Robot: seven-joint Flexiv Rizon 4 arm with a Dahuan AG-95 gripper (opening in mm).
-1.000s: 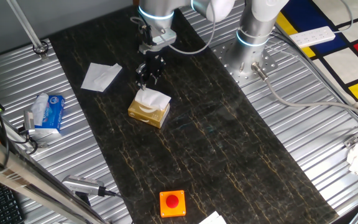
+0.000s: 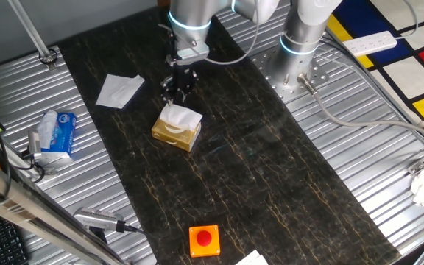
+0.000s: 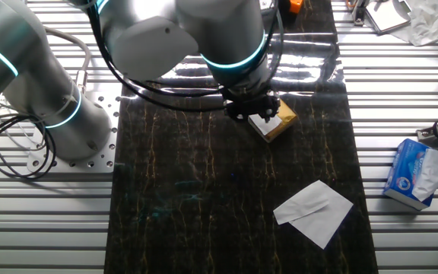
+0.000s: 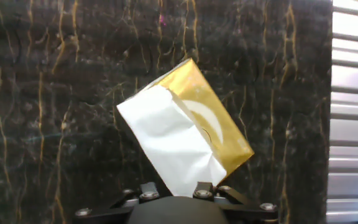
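A gold tissue box [image 2: 177,135] with a white tissue [image 2: 180,116] standing out of its top lies on the dark marbled mat. My gripper [image 2: 169,101] hangs just behind the box, close to the tissue. Seen from the wrist, the gold box [image 4: 211,121] is turned at an angle, and its tissue [image 4: 166,134] reaches down towards my gripper. The two fingers [image 4: 148,192] stand apart, with the tissue's end showing in the space between them; contact cannot be made out. In exterior view 2 the arm covers part of the box [image 3: 281,123].
A loose white sheet [image 2: 119,91] lies flat on the mat beyond the box. An orange block with a red button [image 2: 205,238] sits near the front. The blue tissue pack [image 2: 59,135] rests on the metal slats at left. Mat right of the box is clear.
My wrist has come down slightly, and the gripper has shifted a little near the box. Box, tissue and loose sheet look unmoved.
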